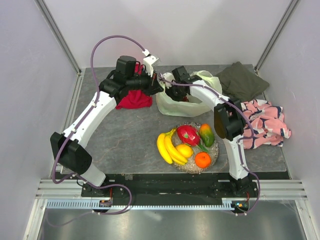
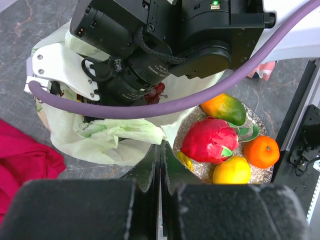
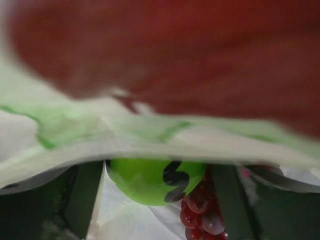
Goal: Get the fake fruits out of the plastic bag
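The plastic bag (image 1: pixel 170 104) stands at the back centre. My right gripper (image 1: pixel 174 90) is down inside it; in the right wrist view its fingers (image 3: pixel 70 200) are apart around a green ball (image 3: pixel 145 180), with red grapes (image 3: pixel 200 210) beside it and a blurred red shape above. Whether it touches the ball I cannot tell. My left gripper is shut at the bag's left rim, the rim pinched between its fingertips.
A plate (image 1: pixel 195 166) of bananas, dragon fruit, mango, lemon and orange sits front centre. A red cloth (image 1: pixel 130 102), a dark cushion and a patterned cloth lie around the bag. The front left is clear.
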